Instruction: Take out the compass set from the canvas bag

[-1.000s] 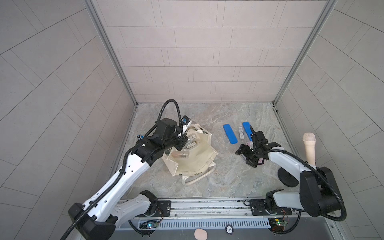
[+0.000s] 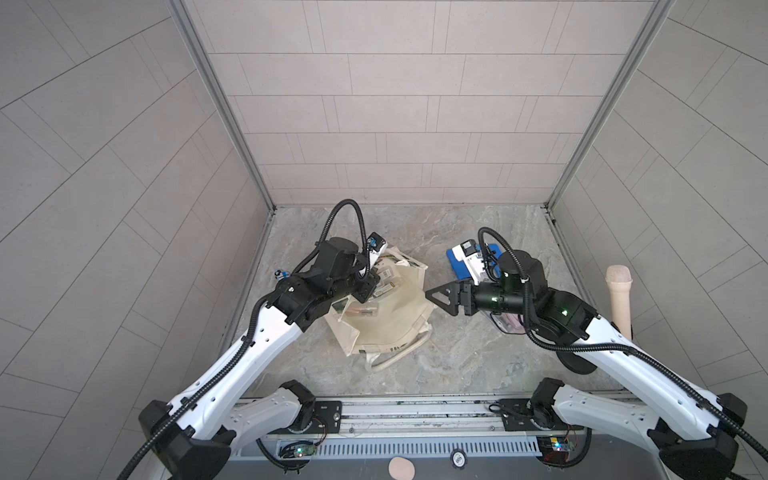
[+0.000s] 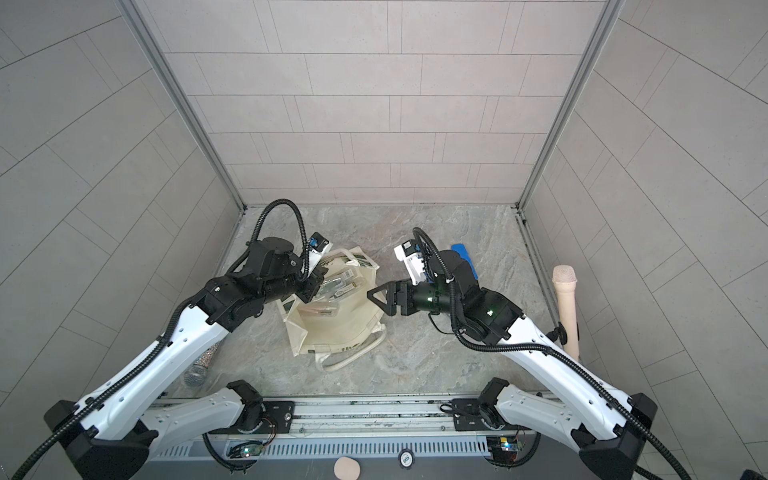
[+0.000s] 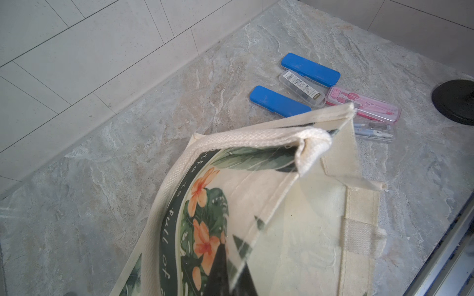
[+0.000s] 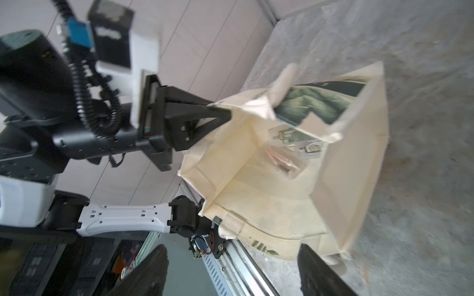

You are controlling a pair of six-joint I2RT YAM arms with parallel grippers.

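Note:
The cream canvas bag (image 2: pixel 400 320) lies open on the counter, its printed edge and strap gathered at my left gripper, which is shut on it. Inside, clear cases (image 5: pixel 281 160) with instruments show in the right wrist view. My right gripper (image 2: pixel 440 297) stands open just right of the bag, above the counter, with nothing between its fingers.
Right of the bag lie blue cases (image 4: pixel 279 101), a clear case (image 4: pixel 301 86), a pink compass case (image 4: pixel 363 104) and another clear case (image 4: pixel 375 131). A black round base (image 4: pixel 454 101) with an upright tan post (image 2: pixel 619 296) stands at the right.
My right arm has risen and moved left from over the loose cases toward the bag. My left arm has barely moved.

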